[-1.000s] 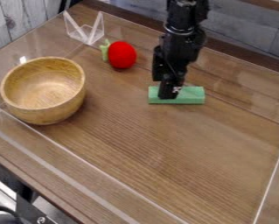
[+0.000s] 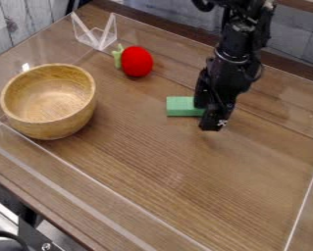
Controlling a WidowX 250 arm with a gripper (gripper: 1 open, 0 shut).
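Observation:
My black gripper (image 2: 214, 116) reaches down from the top right of the camera view, its fingers low over the table at the right part of a green block (image 2: 182, 106), covering part of it. Whether the fingers are open or shut, or touch the block, I cannot tell.
A red tomato-like object (image 2: 135, 61) with something green at its left lies at the upper left. A wooden bowl (image 2: 80, 103) sits on the left. A clear, V-shaped stand (image 2: 96, 29) is at the back left. The front and right of the table (image 2: 211, 196) are clear.
My gripper has moved right and a little toward the front; more of the green block's left part now shows.

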